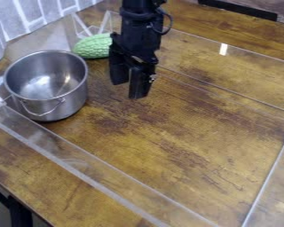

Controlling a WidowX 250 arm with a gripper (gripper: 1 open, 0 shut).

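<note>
My black gripper point(130, 78) hangs at the top centre, fingers down, above the wooden table point(180, 160). Its fingers are dark and plain in view. A steel pot point(47, 85) stands to its left. Behind the gripper, at the upper left, lies a pale green vegetable-like object point(92, 46), partly hidden by the arm.
Clear plastic edges run along the left, front and right of the table. A pale cloth or curtain lies at the back left. The middle and right of the table are clear.
</note>
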